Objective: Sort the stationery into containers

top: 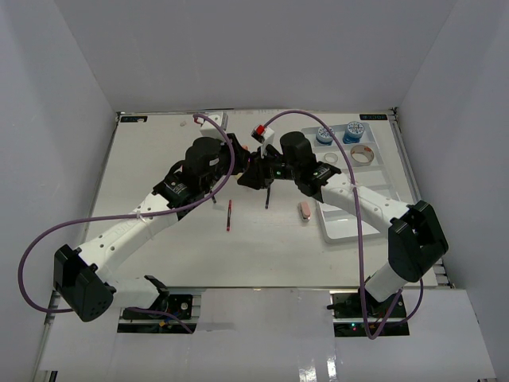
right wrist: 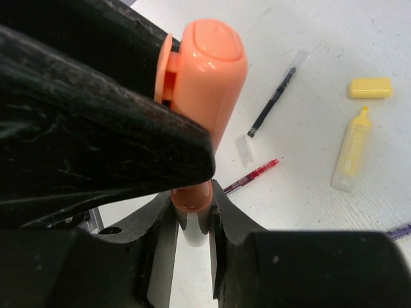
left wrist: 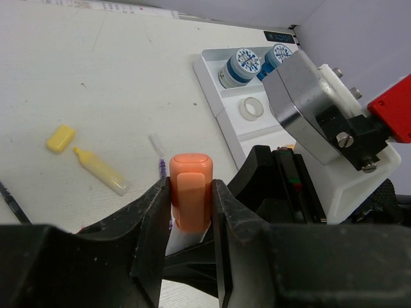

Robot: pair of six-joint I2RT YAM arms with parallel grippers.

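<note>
An orange-capped highlighter (left wrist: 191, 192) stands upright between both grippers, which meet at the top view's centre. In the left wrist view my left gripper has its fingertips at the cap's sides. In the right wrist view my right gripper is shut on the lower body, and the other gripper's black finger crosses beside the cap. On the table lie a yellow highlighter body (right wrist: 350, 147), a yellow cap (right wrist: 370, 88), a black pen (right wrist: 273, 102), a red pen (right wrist: 253, 173) and a purple pen (right wrist: 398, 232).
A white compartment tray (top: 342, 231) at the right holds two blue-labelled bottles (left wrist: 239, 67), a tape roll (top: 362, 148) and a clear ring. A pink item (top: 305, 210) lies left of the tray. The front of the table is fairly clear.
</note>
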